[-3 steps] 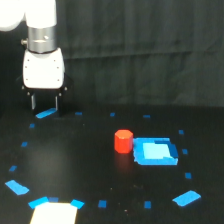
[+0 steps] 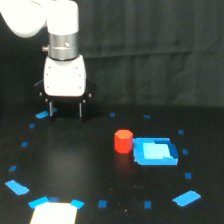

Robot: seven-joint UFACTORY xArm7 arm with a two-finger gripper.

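My gripper (image 2: pixel 66 110) hangs at the upper left, below the white arm (image 2: pixel 65 75). Its dark fingers stand apart, and nothing shows between them. A red block (image 2: pixel 124 141), roughly hexagonal in outline, sits right of the middle on the dark surface. Just to its right lies a small blue tray (image 2: pixel 155 140) with a pale inside; the two are very close, and I cannot tell whether they touch. The gripper is well to the left of both and farther back.
Small blue marks are scattered over the black table (image 2: pixel 80 150). Larger light-blue patches lie at the left (image 2: pixel 16 187) and lower right (image 2: pixel 186 198). A pale square (image 2: pixel 53 213) is cut off by the bottom edge. Between gripper and block the surface looks clear.
The arm and gripper have moved to the right and slightly lower in the view. The red block and blue tray have stayed in place.
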